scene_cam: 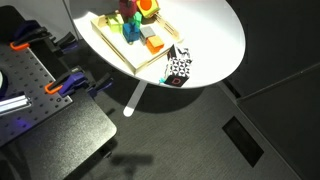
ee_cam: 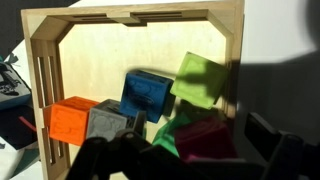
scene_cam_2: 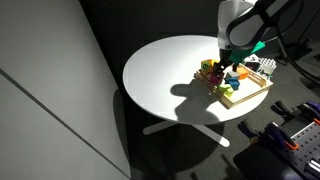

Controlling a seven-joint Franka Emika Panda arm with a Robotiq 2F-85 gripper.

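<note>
In the wrist view my gripper stands open over a wooden tray [ee_cam: 232, 60]. A dark pink block [ee_cam: 208, 141] lies between its spread fingers, close to the right wall. Against that block is a green block [ee_cam: 168, 134], partly hidden. Farther in are a blue block [ee_cam: 146, 92] and a yellow-green block [ee_cam: 200, 80]. At the tray's left side sit a grey block [ee_cam: 106, 122] and an orange block [ee_cam: 70, 120]. In exterior view 2 the arm reaches down to the tray beside the pink block [scene_cam_2: 216, 73].
A yellow block with a round orange mark [scene_cam: 148, 6] stands at the tray's far side. A black-and-white patterned box [scene_cam: 178, 68] is near the edge of the round white table [scene_cam: 220, 40]. Much of the tabletop is bare.
</note>
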